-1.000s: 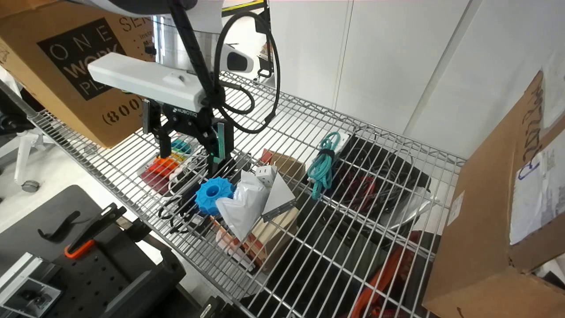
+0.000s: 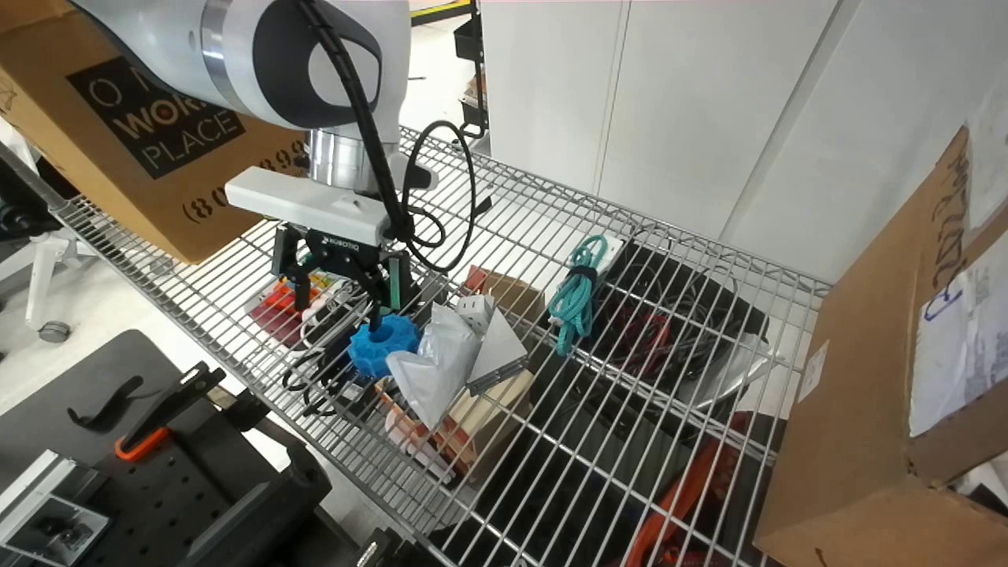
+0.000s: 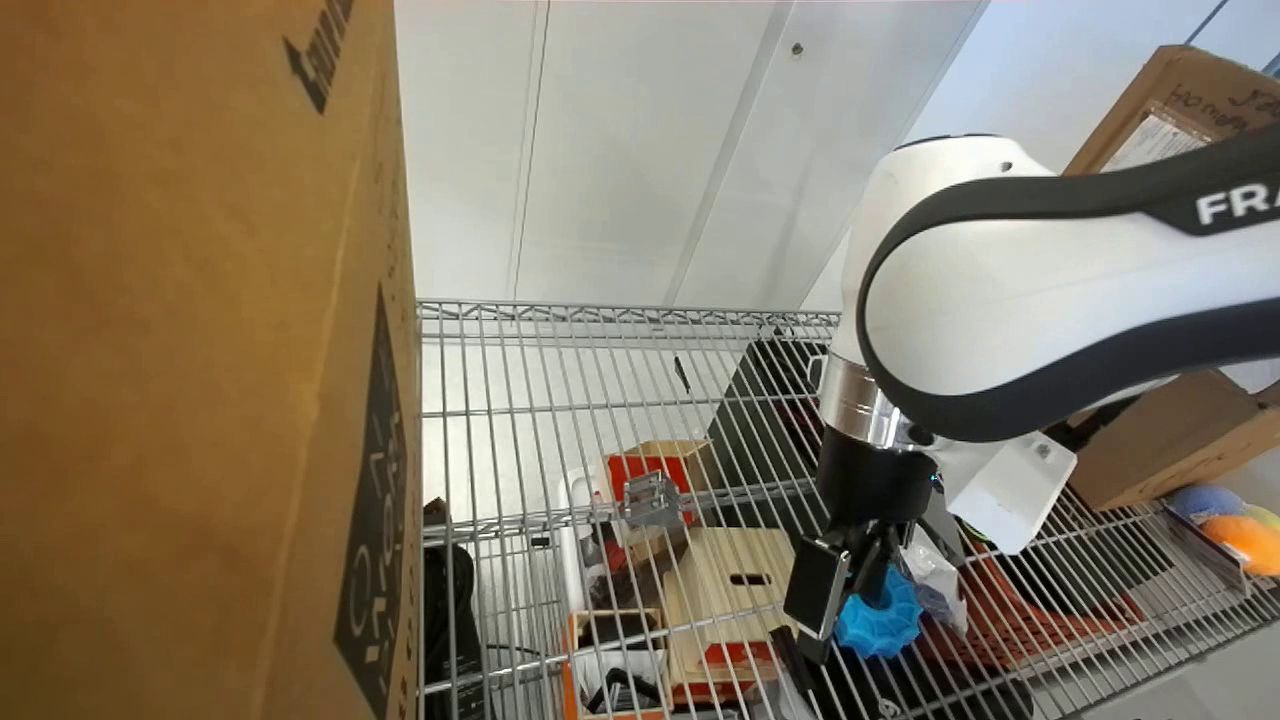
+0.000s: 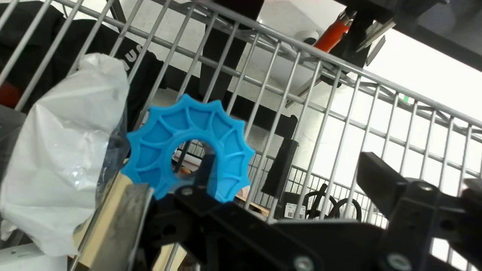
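A blue scalloped ring with a round hole (image 2: 384, 351) lies on the wire shelf (image 2: 557, 406). My gripper (image 2: 339, 307) stands open, low over the shelf. One finger reaches down to the ring's hole, while the other is out to the side over the wires. From the wrist, that fingertip overlaps the right of the hole in the blue ring (image 4: 158, 156); how deep it goes, I cannot tell. Nothing is clamped between the fingers. Right against the ring, or very close, is a white plastic bag (image 4: 67, 144). In exterior view 2 the gripper partly covers the ring (image 3: 882, 624).
Beside the bag are a white wedge-like piece (image 2: 496, 350) and a small white cube (image 2: 475, 310). A teal cord bundle (image 2: 573, 298) lies farther right. A large cardboard box bounds the left side; another carton (image 2: 869, 378) stands right. Bare wires show behind.
The arm has come down and slightly right in exterior view 1, bringing one finger from above the blue ring to its hole. The ring and bag appear unmoved.
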